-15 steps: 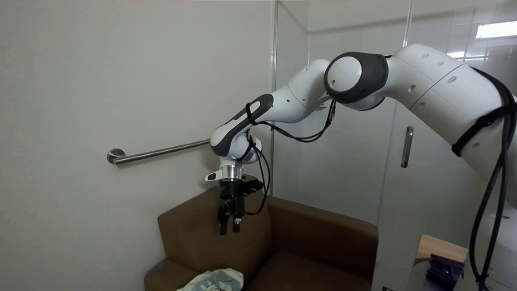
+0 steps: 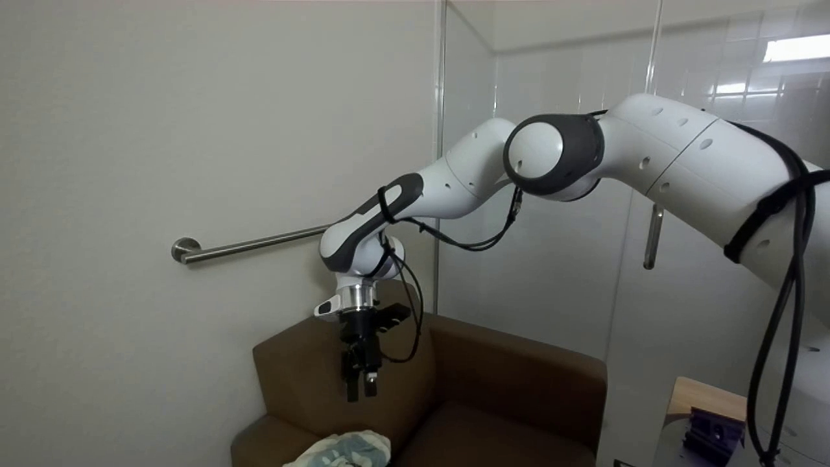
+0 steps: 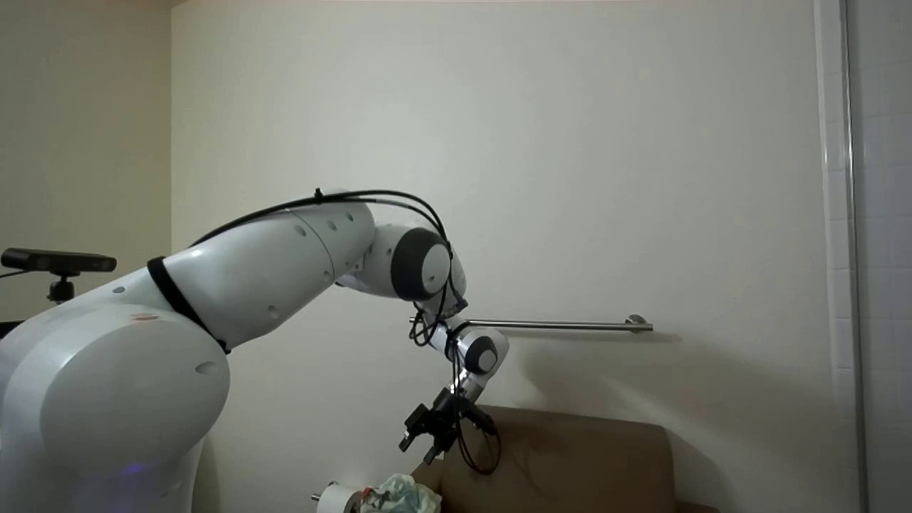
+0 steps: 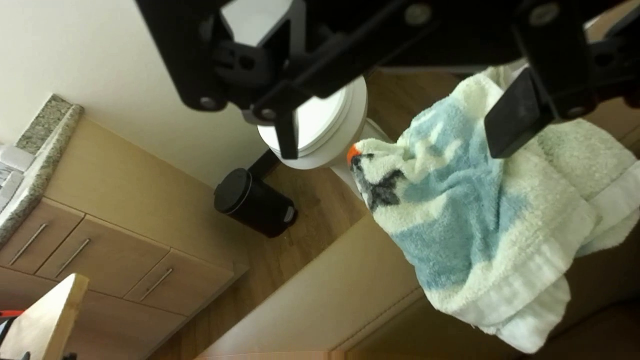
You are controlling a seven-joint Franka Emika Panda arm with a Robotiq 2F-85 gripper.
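A blue and white towel (image 4: 456, 198) with an orange and dark patch lies crumpled over the armrest of a brown couch. Only its top shows in the first exterior view, as a pale bundle (image 2: 346, 450) at the bottom edge. Above it hangs my gripper (image 2: 361, 389), pointing down, with a clear gap to the cloth. In the second exterior view the gripper (image 3: 416, 453) is spread wide over the towel (image 3: 400, 496). From the wrist, one finger (image 4: 519, 114) overlaps the towel in the picture, and nothing sits between the open fingers.
The brown couch (image 2: 513, 373) stands against the wall, under a metal grab bar (image 2: 257, 245). Past the armrest are a white toilet (image 4: 324, 120), a black bin (image 4: 255, 201) and a wooden cabinet (image 4: 114, 240). Free air surrounds the gripper.
My arm has come lower and shifted a little to the left in the first exterior view, bringing the gripper nearer the towel. The towel and couch are unmoved.
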